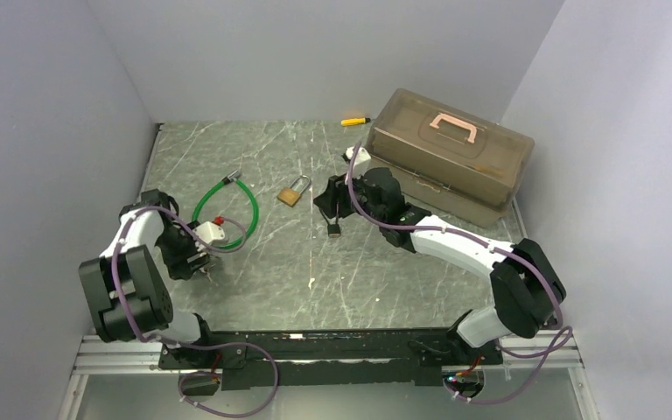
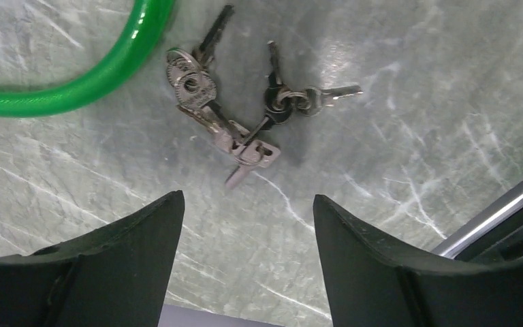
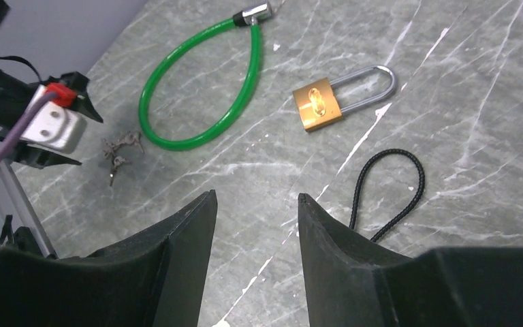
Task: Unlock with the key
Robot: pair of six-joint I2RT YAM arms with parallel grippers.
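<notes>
A bunch of silver keys (image 2: pixel 248 151) lies spread on the table in the left wrist view, just ahead of my left gripper, whose fingers stand apart with nothing between them. From above, that gripper hides most of the bunch. A brass padlock (image 1: pixel 289 197) with a long shackle lies mid-table; its shackle (image 3: pixel 391 85) shows clearly in the right wrist view. The green loop lock (image 1: pixel 255 210) with a silver head (image 1: pixel 233 176) lies to its left. Right of the padlock, my right gripper hangs open and empty above the table.
A small lock (image 1: pixel 333 230) with a black cord loop (image 3: pixel 420 180) lies by the right gripper. A brown toolbox (image 1: pixel 446 140) fills the back right, near a yellow-handled tool (image 1: pixel 353 122). The front middle of the table is clear.
</notes>
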